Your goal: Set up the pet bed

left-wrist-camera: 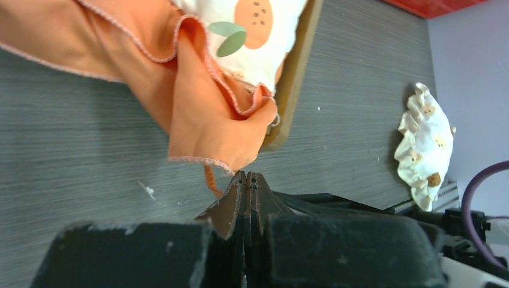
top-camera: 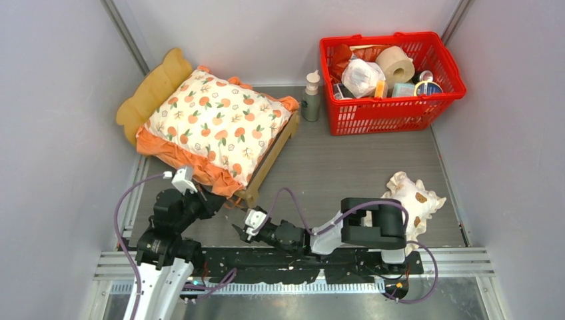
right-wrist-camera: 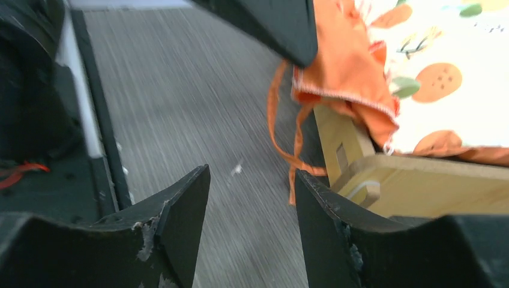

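Note:
A wooden pet bed frame (top-camera: 276, 157) with a yellow headboard (top-camera: 136, 110) sits at the back left, holding an orange-patterned cushion (top-camera: 212, 127) with an orange frill (left-wrist-camera: 210, 132) draped over its near corner. Orange ties (right-wrist-camera: 273, 120) hang beside that corner. My left gripper is just in front of the frill, shut, with an orange tie held between its fingers. My right gripper is open by the frame's near corner, low beside the hanging ties. A small cream pillow (top-camera: 413, 207) with brown spots lies at the right, partly behind the right arm.
A red basket (top-camera: 393, 123) full of items stands at the back right, with a green pump bottle (top-camera: 310, 103) left of it. The middle of the grey floor (top-camera: 333, 163) is clear. Walls close off the sides and back.

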